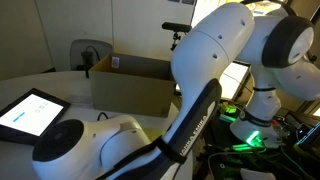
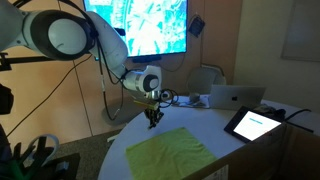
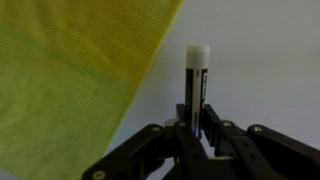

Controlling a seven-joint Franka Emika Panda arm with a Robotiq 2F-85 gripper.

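Note:
In the wrist view, a slim marker-like stick (image 3: 197,75) with a pale end and a dark body stands between the fingers of my gripper, which is shut on it. Bare pale tabletop lies beneath it. A yellow-green cloth (image 3: 70,80) is spread flat to the left in that view. From the second exterior view, my gripper (image 2: 153,118) hangs low over the white table just beyond the cloth (image 2: 170,157); the stick is too small to make out there. My arm hides the gripper in the first exterior view.
An open cardboard box (image 1: 130,90) stands on the table near a lit tablet (image 1: 33,114). A laptop (image 2: 237,97) sits at the table's far side. Free white tabletop (image 2: 205,130) lies between cloth and tablet.

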